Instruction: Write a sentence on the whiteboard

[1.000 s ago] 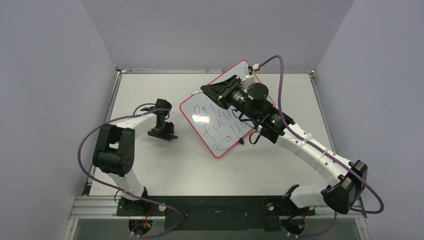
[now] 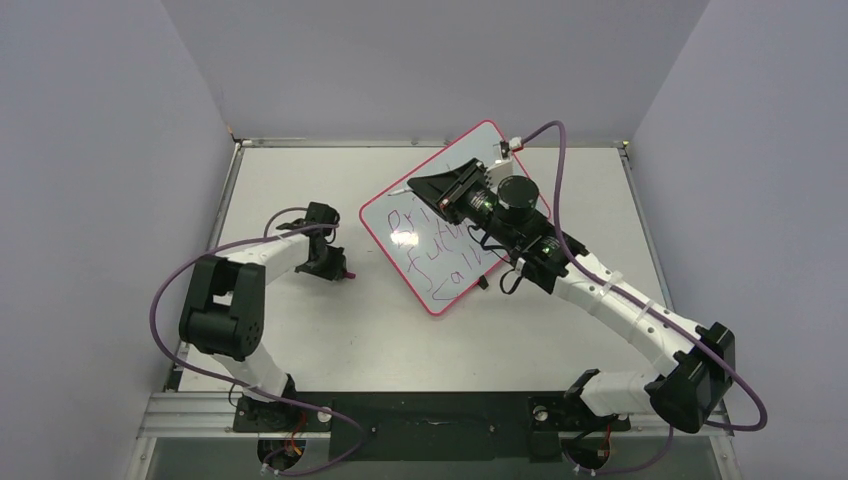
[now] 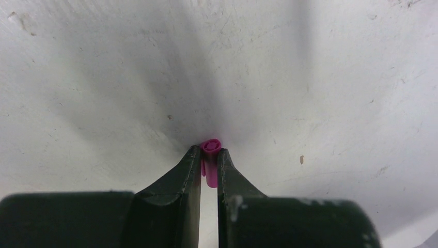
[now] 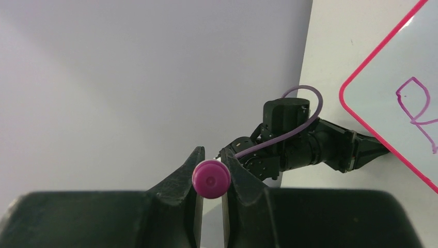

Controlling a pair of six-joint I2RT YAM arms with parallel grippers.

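Note:
A whiteboard with a pink rim [image 2: 398,271] lies turned at a slant on the table, bearing purple handwriting in several lines; part of it is hidden under my right arm. My right gripper [image 2: 412,188] hangs high above the board's upper left, shut on a marker with a white barrel [image 2: 399,191]. The marker's round pink end [image 4: 211,179] faces the camera in the right wrist view. Left of the board, low over the table, my left gripper is shut on a small pink cap [image 3: 210,146], apart from the board.
A small black object [image 2: 483,283] touches the board's lower right edge. The white table [image 2: 340,345] is bare in front of and left of the board. Grey walls stand at the back and both sides.
Over the last second the right gripper has shifted slightly right and toward the front with the marker. The left arm has moved slightly left. The writing looks the same.

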